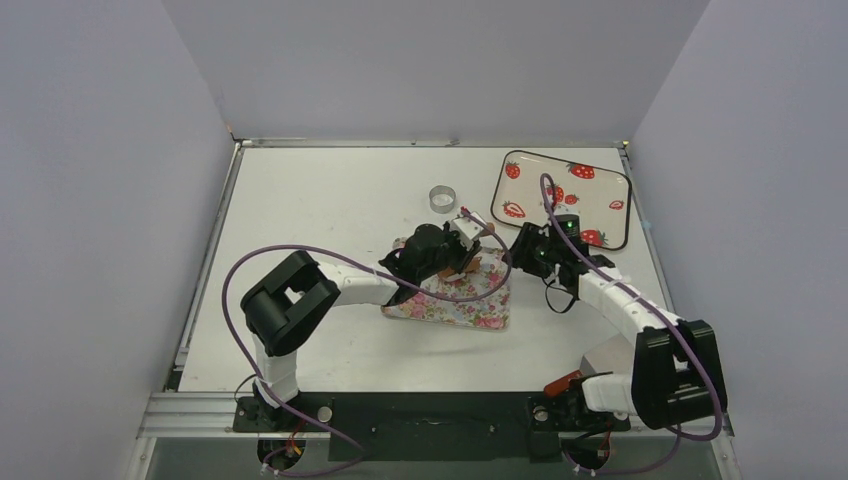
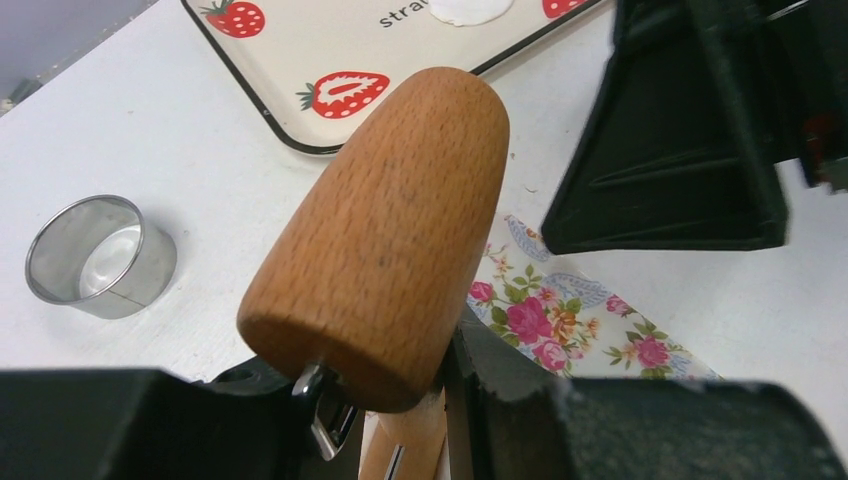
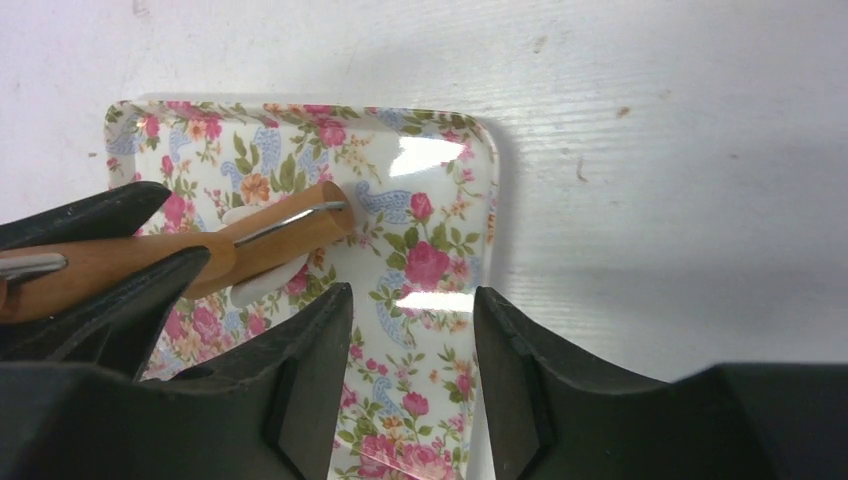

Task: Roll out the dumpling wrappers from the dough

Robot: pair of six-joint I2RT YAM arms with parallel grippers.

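Observation:
A wooden rolling pin [image 2: 375, 230] fills the middle of the left wrist view, between the fingers of my left gripper. In the right wrist view the pin [image 3: 290, 235] lies over a white round of dough [image 3: 250, 290] on the floral board [image 3: 420, 260], with left gripper fingers around it. My right gripper stands part open at the board's right side, nothing between its fingers. In the top view my left gripper [image 1: 462, 250] is over the board and my right gripper [image 1: 520, 250] beside it.
A strawberry tray [image 1: 530, 170] stands at the back right, holding a white round [image 2: 470, 8]. A metal ring cutter [image 1: 442, 199] is behind the board. The table's left side and front middle are clear.

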